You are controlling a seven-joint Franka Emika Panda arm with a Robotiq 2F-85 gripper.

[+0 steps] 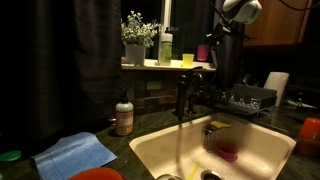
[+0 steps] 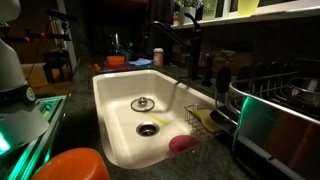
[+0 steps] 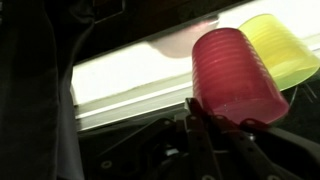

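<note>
A red-pink cup [image 3: 235, 75] is in my gripper, which is shut on it. The wrist view puts it large in front of the fingers, close beside a yellow cup [image 3: 280, 50] and over the pale sill. In exterior view 1 the pink cup [image 1: 203, 53] appears at the right end of the window sill [image 1: 150, 67], just right of the yellow cup [image 1: 187, 60]. Whether its base touches the sill I cannot tell.
A potted plant [image 1: 138, 37] and a clear bottle [image 1: 166, 47] occupy the sill's left part. Below lies the sink [image 2: 125, 118] with a dark faucet [image 1: 181, 92]; a dish rack [image 1: 250, 97] stands to its right. Dark curtains [image 1: 60, 60] hang beside the window.
</note>
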